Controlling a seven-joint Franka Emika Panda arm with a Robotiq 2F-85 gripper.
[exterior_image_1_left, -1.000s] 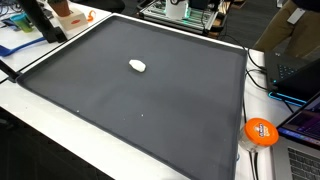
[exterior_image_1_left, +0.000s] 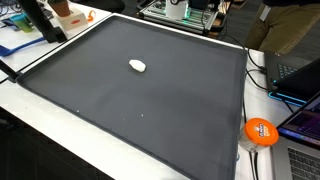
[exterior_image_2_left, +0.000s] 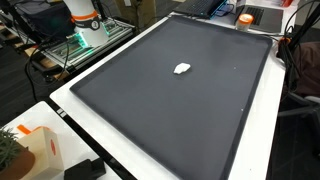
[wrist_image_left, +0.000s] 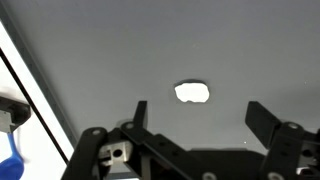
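Observation:
A small white object (exterior_image_1_left: 137, 65) lies by itself on the dark grey board, toward its far side in exterior view 1. In exterior view 2 the same white object (exterior_image_2_left: 182, 68) appears slightly lumpy; what it is I cannot tell. From the wrist view, the white object (wrist_image_left: 192, 92) is near the middle, ahead of my fingers and apart from them. My gripper is open, its two black fingers wide apart with nothing between them. Neither exterior view shows the gripper's fingers.
The grey board (exterior_image_1_left: 150, 115) is otherwise bare, on a white table (exterior_image_1_left: 110, 143). An orange-lidded jar (exterior_image_1_left: 260, 133) and a laptop (exterior_image_1_left: 299, 155) stand to the right. In the wrist view, a blue item (wrist_image_left: 11, 167) lies off the board's left edge.

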